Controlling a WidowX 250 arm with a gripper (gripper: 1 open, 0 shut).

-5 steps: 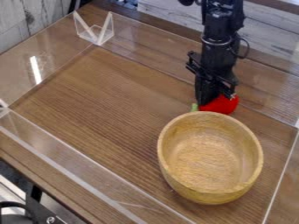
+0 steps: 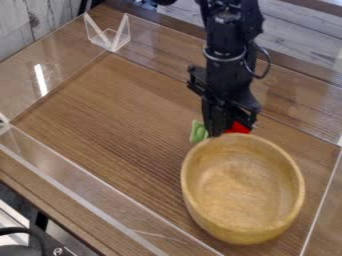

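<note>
My black gripper (image 2: 211,128) is low at centre right, just behind a large yellow bowl (image 2: 238,190). A red object (image 2: 241,128) shows at its lower right, partly hidden by the gripper and the bowl. A small green object (image 2: 198,131) shows at its lower left. The fingertips are hard to make out, so I cannot see what, if anything, is between them.
A clear plastic V-shaped piece (image 2: 107,32) stands at the back left. The wooden tabletop (image 2: 100,120) is clear across the left and middle. Dark cables lie at the lower left edge.
The arm has moved toward the front and slightly left, closer to the bowl. More of the red object is now hidden behind the gripper and bowl.
</note>
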